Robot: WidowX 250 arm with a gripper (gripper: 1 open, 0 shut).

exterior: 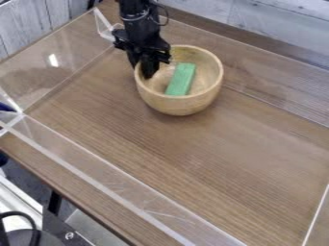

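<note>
A tan bowl (197, 102) sits on the wooden table toward the back, with a green block (182, 79) lying inside it. My black gripper (148, 67) reaches down over the bowl's left rim and is shut on that rim; its fingertips are dark and hard to make out.
The wooden table (193, 173) is clear in front of the bowl and to its right. Clear plastic panels run along the left side and front left. A pale wall stands behind, and black cables show off the table at the lower left.
</note>
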